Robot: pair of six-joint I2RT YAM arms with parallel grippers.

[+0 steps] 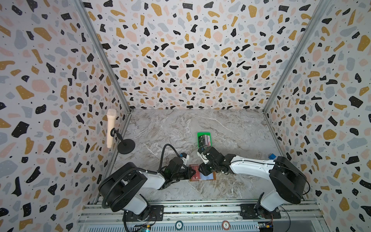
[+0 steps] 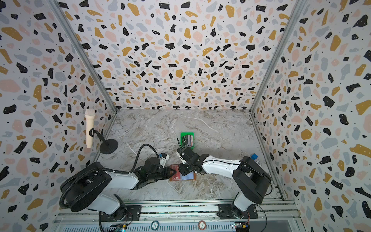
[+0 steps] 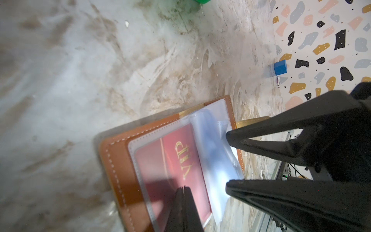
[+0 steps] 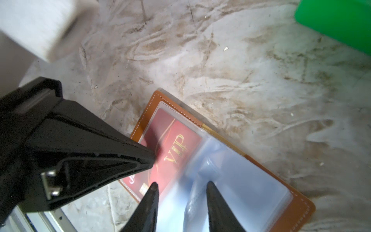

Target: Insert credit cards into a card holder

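Note:
The tan leather card holder (image 3: 116, 162) lies open on the table, with a red VIP card (image 4: 174, 150) under one clear sleeve and a pale blue sleeve (image 4: 251, 193) beside it, its clear film wrinkled. My left gripper is shut over the red card, nothing visible between its fingers. My right gripper is open, its fingertips low over the pale sleeve near the middle of the holder. In both top views the two wrists partly hide the holder.
A green box (image 1: 199, 136) holding cards stands behind the holder. A blue block (image 1: 272, 156) lies at the right edge, and a microphone on a stand (image 1: 126, 146) is at the left. The back of the table is mostly clear.

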